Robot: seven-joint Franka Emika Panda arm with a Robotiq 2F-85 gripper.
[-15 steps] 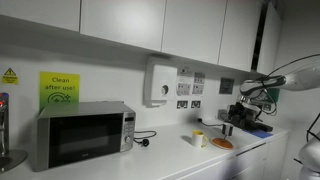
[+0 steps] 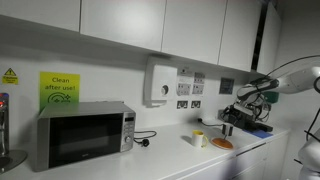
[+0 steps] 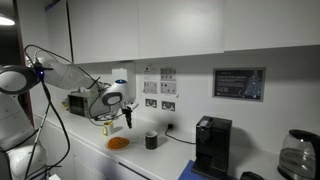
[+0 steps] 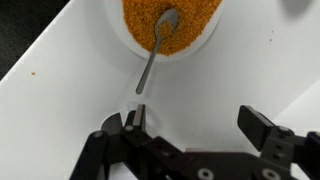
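Note:
A white plate with orange grains lies at the top of the wrist view, and a metal spoon rests in it with its handle over the rim. My gripper is open, with bare white counter between its fingers. In exterior view 2 the gripper hangs above the counter, close to the plate of orange grains and the black mug. A yellow mug stands left of the plate in exterior view 1. Part of a dark round thing shows beside the left finger, mostly hidden.
A microwave stands at the left of the counter in exterior view 1. A coffee machine and a glass kettle are to the right in exterior view 2. Cabinets hang overhead. Some counter between black mug and coffee machine is free.
In exterior view 1 my arm has reached further left along the counter, toward the plate and mugs. The plate and yellow mug have not moved.

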